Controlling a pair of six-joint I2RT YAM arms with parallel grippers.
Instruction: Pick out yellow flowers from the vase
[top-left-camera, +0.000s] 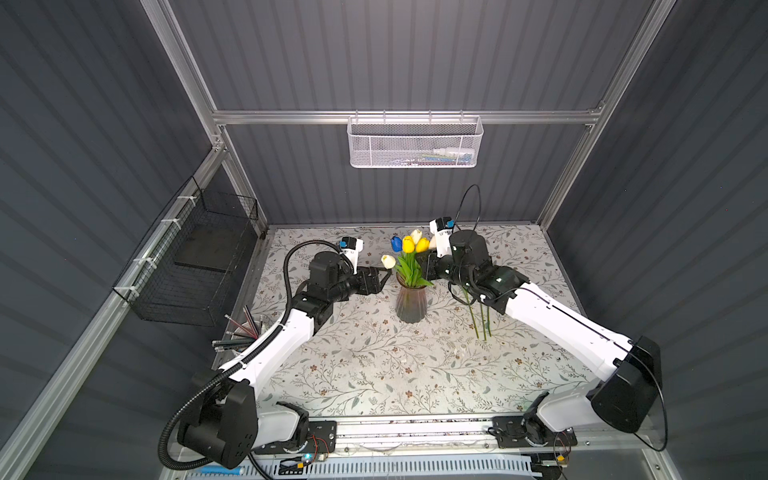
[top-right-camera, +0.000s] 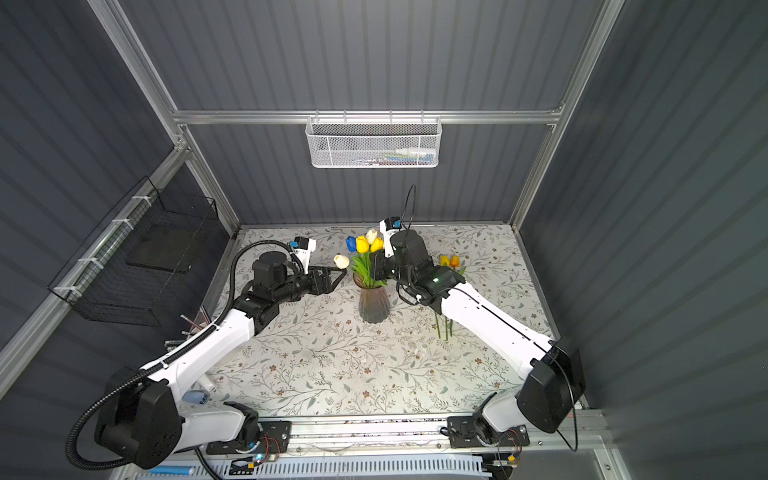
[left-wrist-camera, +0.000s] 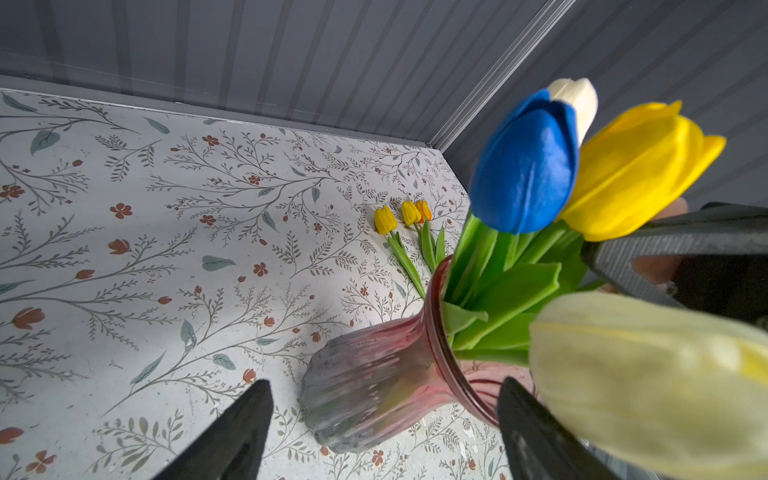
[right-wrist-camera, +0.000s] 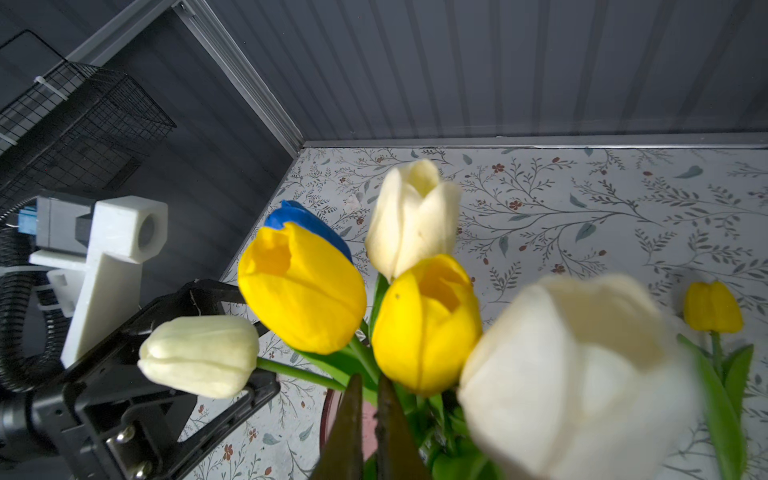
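The vase (top-left-camera: 411, 305) holds tulips: blue (left-wrist-camera: 524, 164), white (right-wrist-camera: 409, 216) and yellow (right-wrist-camera: 300, 288), including a yellow bloom (right-wrist-camera: 424, 324) just above my right gripper's fingertips. My right gripper is shut among the stems at the vase's mouth; what lies between its fingers is hard to make out, likely stems. My left gripper is open just left of the vase, with a white tulip (top-right-camera: 341, 261) over it. Loose yellow tulips (left-wrist-camera: 384, 220) lie on the table right of the vase.
A black wire basket (top-left-camera: 192, 264) hangs on the left wall, a white mesh basket (top-left-camera: 414, 144) on the back wall. The front of the patterned table (top-left-camera: 416, 368) is clear.
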